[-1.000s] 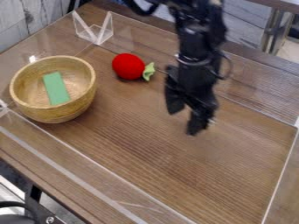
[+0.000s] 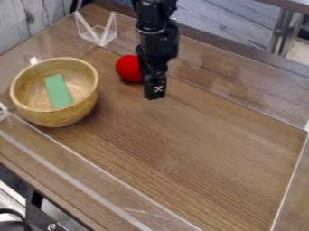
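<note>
My gripper (image 2: 154, 86) hangs from the top centre of the camera view, a black arm with its fingertips low over the wooden table, open. Just left of it lies a red round object (image 2: 128, 67), partly behind the gripper. A wooden bowl (image 2: 85, 95) at the left holds a green block (image 2: 56, 90).
A clear wire or plastic holder (image 2: 97, 27) stands at the upper left near the table's edge. The middle and right of the table (image 2: 218, 153) are bare. A dark cable or part shows at the bottom left corner.
My gripper has moved from the right and nearer side back toward the upper centre, up beside the red object. The bowl and red object look unmoved.
</note>
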